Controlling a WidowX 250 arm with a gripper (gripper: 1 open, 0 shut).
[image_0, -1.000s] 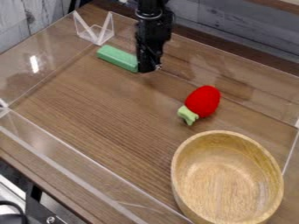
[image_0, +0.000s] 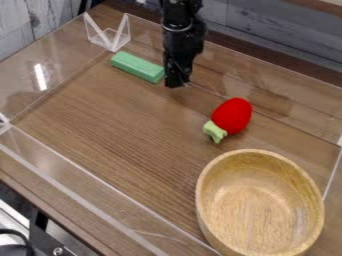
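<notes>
The black gripper (image_0: 175, 76) reaches down from the top, low beside the right end of a green block (image_0: 138, 67) on the wooden table (image_0: 94, 130). It looks shut, with nothing visible between its fingers. Whether it touches the block is hard to tell.
A red object (image_0: 233, 116) with a pale green piece (image_0: 214, 131) lies to the right. A large wooden bowl (image_0: 258, 221) fills the lower right. A clear plastic item stands at the upper left. The left and centre of the table are otherwise bare.
The gripper has shifted slightly over the last second near the block's right end. The block looks nearly unmoved.
</notes>
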